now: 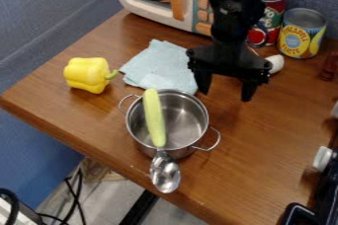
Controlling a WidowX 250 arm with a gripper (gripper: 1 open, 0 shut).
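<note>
My black gripper hangs over the table at the upper middle, its two fingers spread open above bare wood beside the light blue cloth, with nothing visible between them. A steel pot sits below it, with a metal spoon with a long pale yellow-green handle resting across it. A yellow pepper lies at the left.
A toy microwave stands at the back, with cans at the back right. A small white object is partly behind the gripper. Bare wood fills the right middle.
</note>
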